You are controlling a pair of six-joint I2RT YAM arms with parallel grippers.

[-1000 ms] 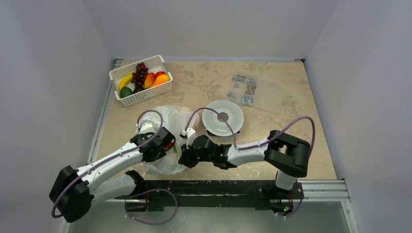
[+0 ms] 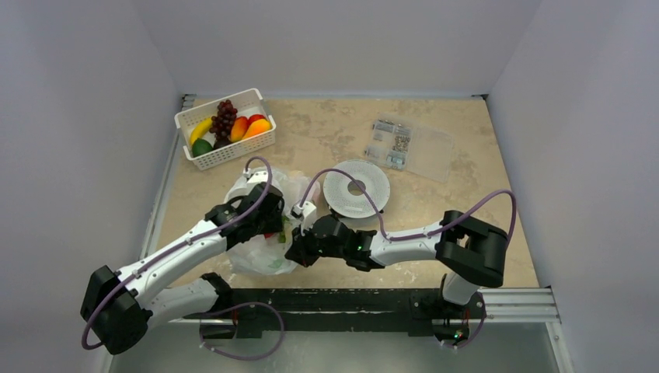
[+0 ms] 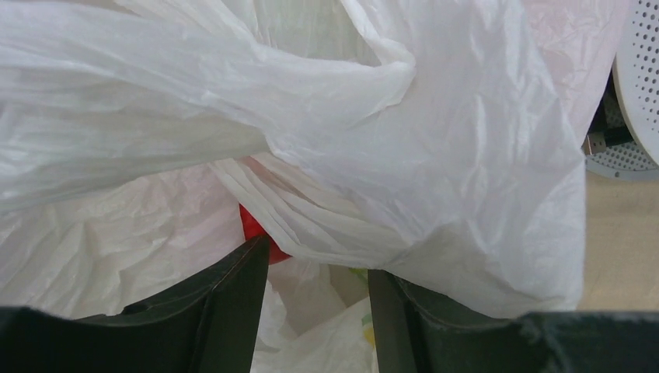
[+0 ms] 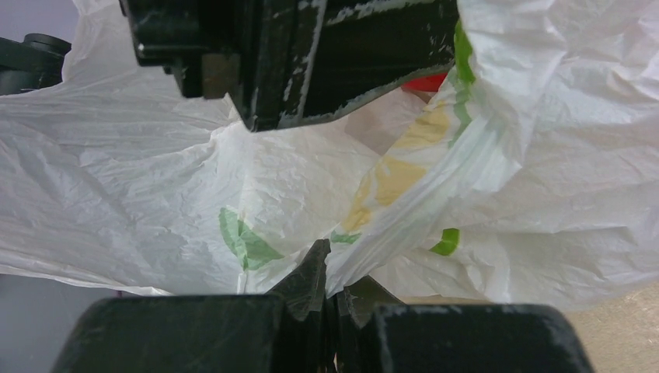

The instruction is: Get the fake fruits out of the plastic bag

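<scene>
The crumpled white plastic bag (image 2: 256,256) lies front left, with a red piece (image 3: 256,225) showing inside. My left gripper reaches into the bag, fingertips apart; whether anything is held between them is unclear, as folds hide much. My right gripper is shut on the bag's edge at its right side, in front of the left one. In the right wrist view the left gripper's black body hangs over the bag, and a bit of red shows behind it.
A white basket (image 2: 203,161) of assorted fruits stands back left. A round perforated white plate (image 2: 342,179) sits right of the bag, with a clear compartment box (image 2: 427,151) behind it. The back middle table is free.
My left gripper has moved up and to the right over the bag. The right arm has shifted very slightly.
</scene>
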